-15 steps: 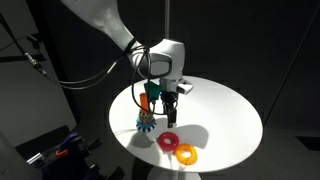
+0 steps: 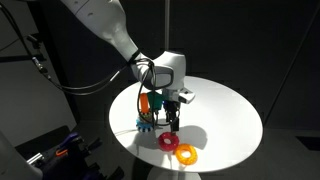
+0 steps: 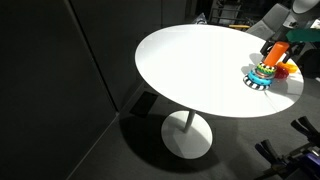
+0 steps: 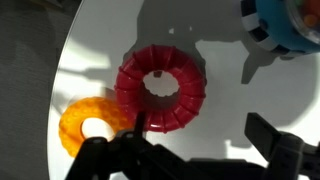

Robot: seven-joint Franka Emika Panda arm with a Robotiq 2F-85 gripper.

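Note:
In the wrist view, a ribbed red ring (image 4: 130, 92) lies flat on the white table, and an orange-yellow ring (image 4: 72, 126) touches or overlaps its lower left edge. My gripper is open above the table, its dark fingers wide apart with no object held between them. Its left fingertip stands near the red ring's lower edge; the right one is over bare table. The red ring (image 2: 168, 149) and the yellow ring (image 2: 193, 156) show near the front edge in exterior view 1. A colourful stacked toy (image 3: 261, 78) with a blue base and an orange upper part stands upright nearby.
The round white table (image 2: 225, 115) is clear to the right and behind the arm. The stacked toy's base (image 4: 270, 30) is close to the gripper's left side. Beyond the rings lies the table's edge and a dark floor (image 3: 90, 100).
The arm and gripper have come down lower over the table. The rings and the stacked toy stay in place.

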